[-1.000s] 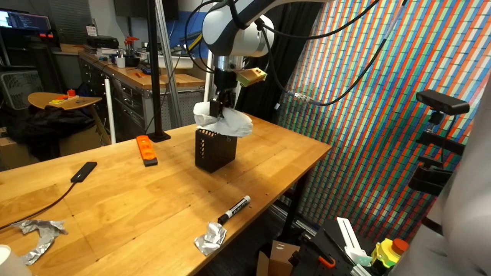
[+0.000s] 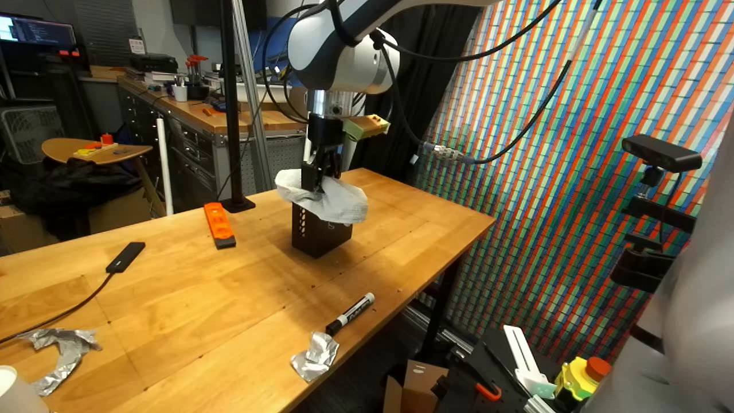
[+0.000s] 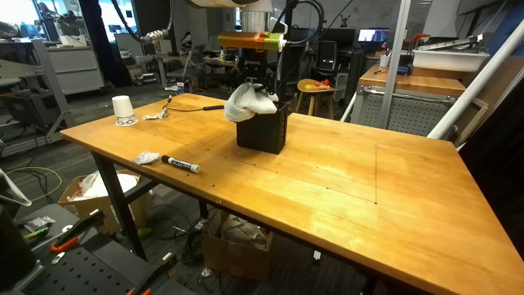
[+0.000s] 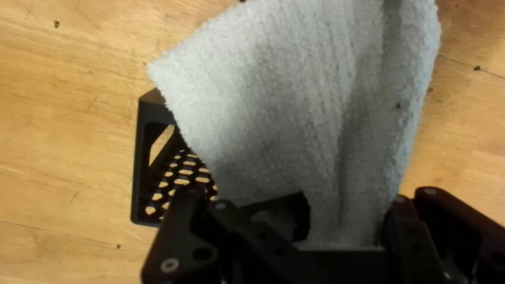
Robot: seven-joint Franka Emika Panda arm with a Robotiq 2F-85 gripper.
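A pale grey-white towel (image 2: 328,199) is draped over the top of a black open box (image 2: 318,234) with perforated sides. Above the box, my gripper (image 2: 317,184) points down, shut on the towel's bunched middle. Exterior view 2 shows the towel (image 3: 248,103) hanging past one side of the box (image 3: 260,132). In the wrist view the cloth (image 4: 303,109) spreads out from between the fingers and covers most of the box. Only one corner of the box's rim and its honeycomb wall (image 4: 184,172) show there. How far the cloth reaches inside is hidden.
A marker (image 2: 351,313) and crumpled foil (image 2: 315,355) lie near the table's edge. An orange level (image 2: 218,223) and a black hub with a cable (image 2: 126,257) lie to the left. A paper cup (image 3: 123,109) stands at a far corner. The table right of the box is clear.
My gripper and the towel have moved down and slightly left, so the towel now hides the box's rim. The box has stayed in place.
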